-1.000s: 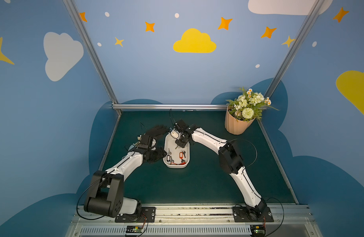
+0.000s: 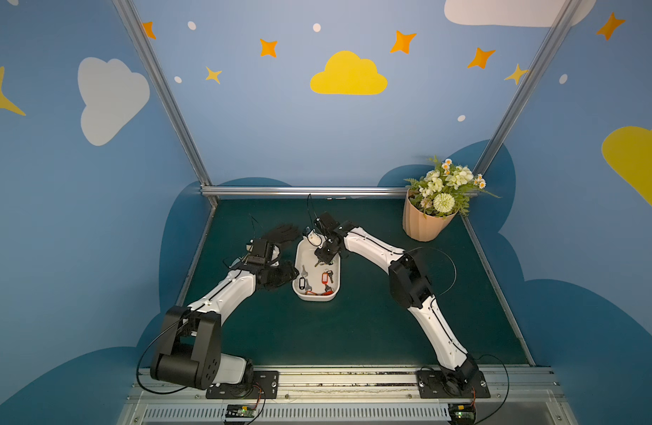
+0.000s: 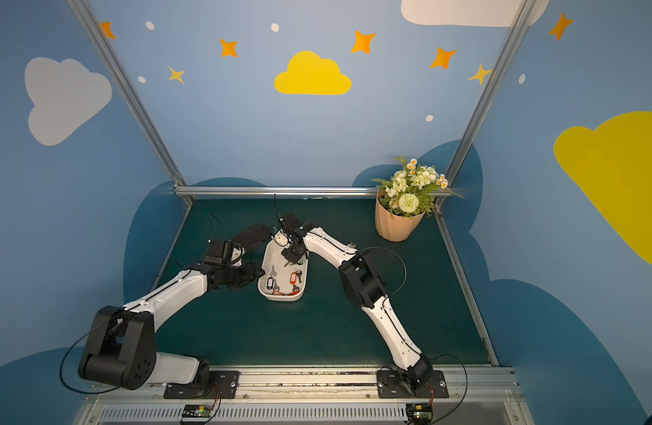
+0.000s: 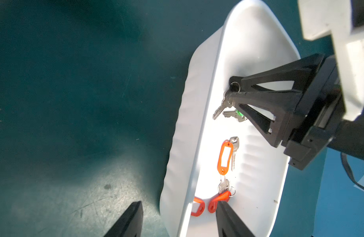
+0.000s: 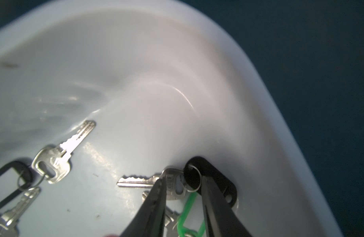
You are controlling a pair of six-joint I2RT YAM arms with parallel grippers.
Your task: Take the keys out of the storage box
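The white storage box point(image 2: 316, 298) stands on the dark green table, with several tagged keys inside. At its far end my right gripper reaches down, fingers apart, over a silver key point(image 5: 137, 182) whose ring joins a black tag point(image 5: 220, 180). A green tag point(image 5: 186, 211) lies just below that key, partly behind the fingers. An orange tag with a key point(image 4: 220, 158) and a red tag point(image 4: 218, 200) lie nearer. My left gripper straddles the box's left wall, one fingertip each side; whether it clasps the wall is unclear.
More keys and a black-framed tag point(image 5: 7, 197) lie elsewhere in the box. A peach pot with flowers point(image 2: 426, 216) stands in the back right corner. The table in front of the box is clear.
Within the last second my right gripper has shifted slightly and the box has moved a little to the right. The left arm looks unmoved.
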